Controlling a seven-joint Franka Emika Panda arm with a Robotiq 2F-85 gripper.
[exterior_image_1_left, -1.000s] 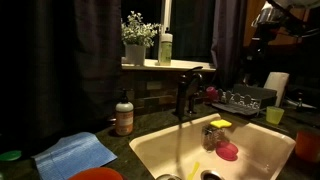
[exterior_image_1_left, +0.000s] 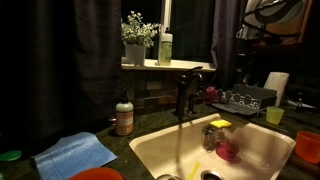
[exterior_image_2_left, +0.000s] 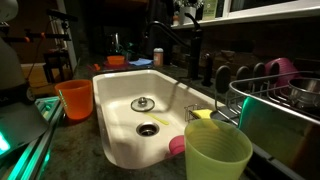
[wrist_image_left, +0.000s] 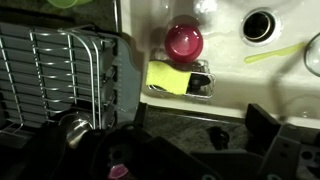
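Note:
My gripper stands open, nothing between its fingers, above the counter edge of the sink in the wrist view. Ahead of it a yellow sponge (wrist_image_left: 168, 78) rests in a small wire caddy (wrist_image_left: 200, 84) at the sink's wall. Just beyond lies a red-pink bowl (wrist_image_left: 184, 43) inside the white sink (exterior_image_2_left: 120, 128). A yellow utensil (exterior_image_2_left: 158, 118) lies on the sink floor near the drain (exterior_image_2_left: 148, 129), with a round glass lid (exterior_image_2_left: 143, 104) farther along. In exterior view 1 the arm (exterior_image_1_left: 278, 15) hangs high at the upper right.
A dish rack (wrist_image_left: 62, 75) stands beside the sink. A green cup (exterior_image_2_left: 218, 150) and an orange cup (exterior_image_2_left: 75, 100) stand on the counter. The black faucet (exterior_image_1_left: 186, 92) rises behind the basin; a soap bottle (exterior_image_1_left: 124, 116) and blue cloth (exterior_image_1_left: 74, 156) are to its left.
In exterior view 1 the arm has moved left at the upper right, and a shadow now falls over the sponge and bowl area. The objects appear to stay in place.

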